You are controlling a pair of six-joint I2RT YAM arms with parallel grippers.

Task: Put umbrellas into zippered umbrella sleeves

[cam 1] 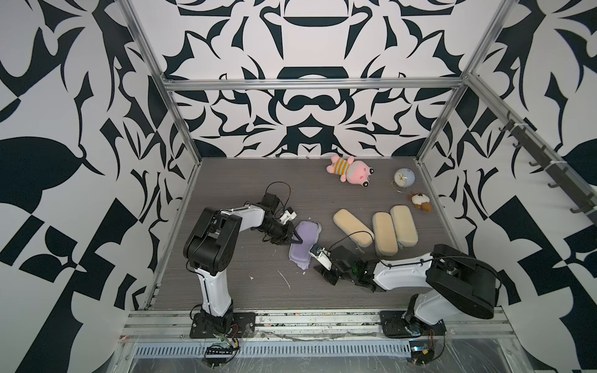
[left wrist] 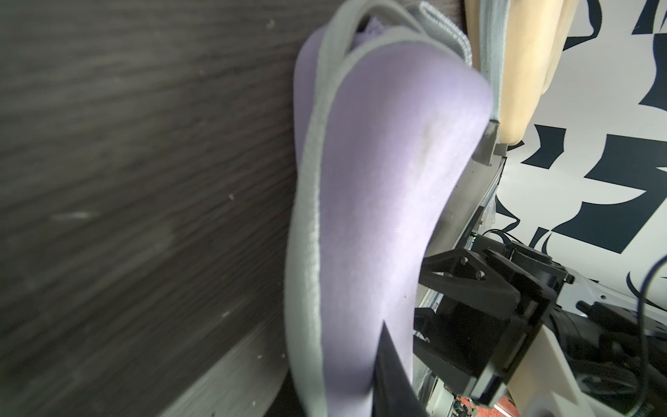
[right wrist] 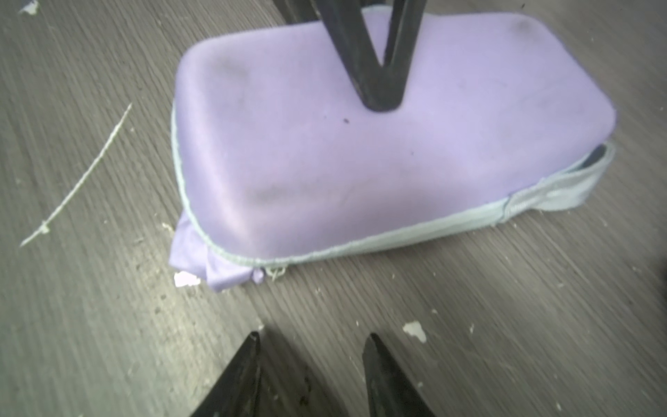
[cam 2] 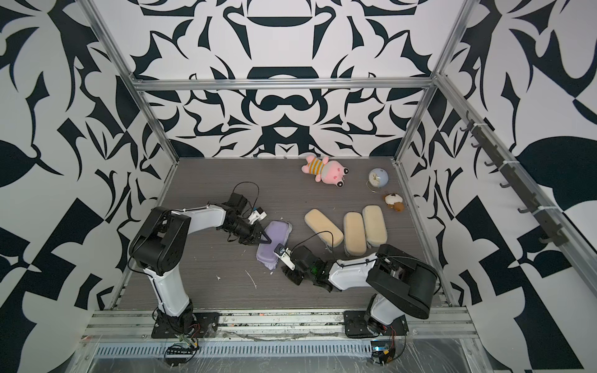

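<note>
A lavender zippered case (cam 1: 304, 244) with pale zip edging lies near the table's middle, a bit of lavender fabric poking from one end. My left gripper (cam 1: 293, 236) is shut on it; in the right wrist view a black finger (right wrist: 380, 93) rests across its top. My right gripper hangs low beside the case, part open, with bare table between its fingertips, facing the end where the fabric and zip pull show.
Three cream cases (cam 1: 354, 227) lie to the right. A pink pig toy (cam 1: 356, 171), a pale round object (cam 1: 404, 177) and a small brown toy (cam 1: 421, 202) sit at the back. The back left of the table is clear.
</note>
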